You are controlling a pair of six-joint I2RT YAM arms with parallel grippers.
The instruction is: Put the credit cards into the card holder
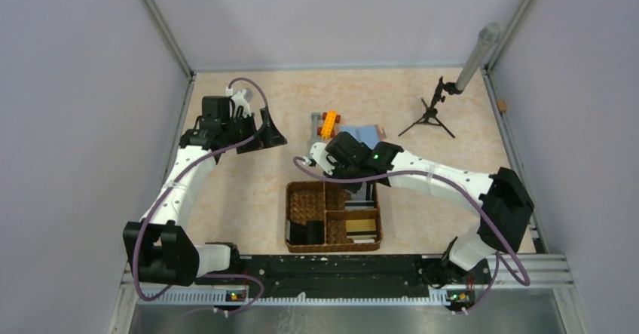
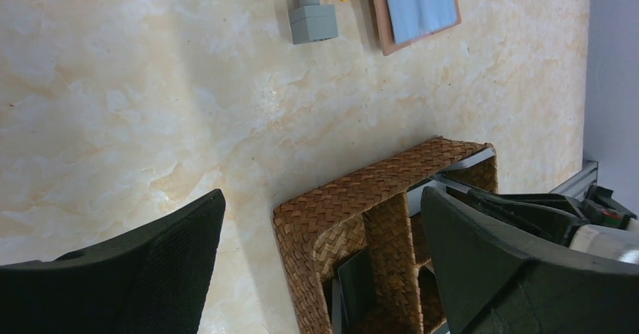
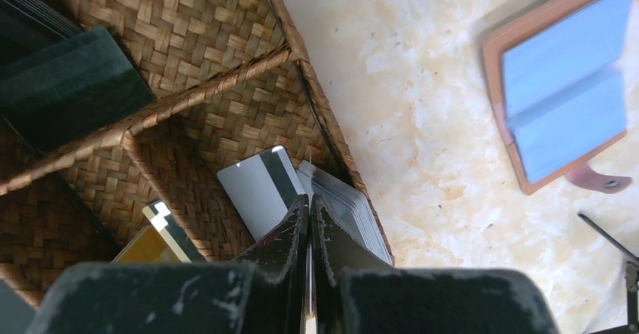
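Note:
In the right wrist view, my right gripper is shut over one compartment of the woven basket. A thin line juts past its fingertips, looking like a credit card seen edge-on between them. Below it, a grey-white card (image 3: 260,187) leans in that compartment, beside a stack of light cards (image 3: 350,206) along the wall. The card holder (image 3: 565,96) lies open on the table, tan with blue inside. In the left wrist view, my left gripper stands wide open and empty over the table, left of the basket.
The woven basket (image 1: 288,206) has other compartments with dark cards (image 3: 83,85) and gold cards (image 3: 154,243). A grey toy piece (image 1: 316,129) and an orange toy (image 1: 329,124) lie left of the card holder. A tripod (image 1: 431,114) stands at the back right. Table is clear at front right.

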